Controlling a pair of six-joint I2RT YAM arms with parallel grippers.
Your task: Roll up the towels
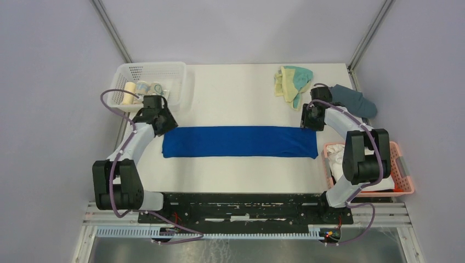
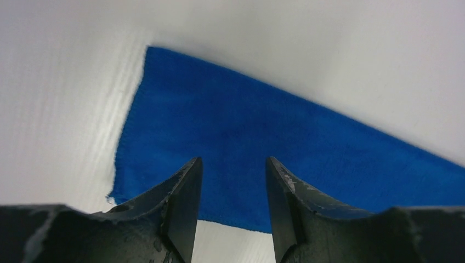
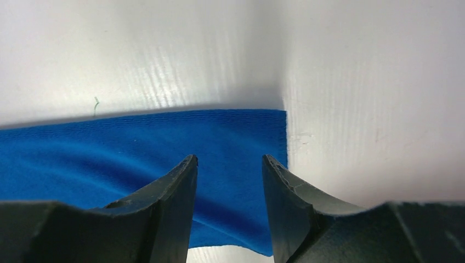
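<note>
A long blue towel [image 1: 236, 141] lies spread flat across the middle of the table, its right part slightly creased. My left gripper hangs over the towel's left end, fingers apart with nothing between them; the left corners show in the left wrist view. My right gripper is open above the right end, where the top right corner shows in the right wrist view.
A white basket [image 1: 176, 71] with rolled items stands back left. A yellow-and-teal cloth [image 1: 293, 79] and a grey-blue cloth [image 1: 353, 101] lie back right. A pink basket [image 1: 401, 178] with white cloths sits front right. The table's back middle is clear.
</note>
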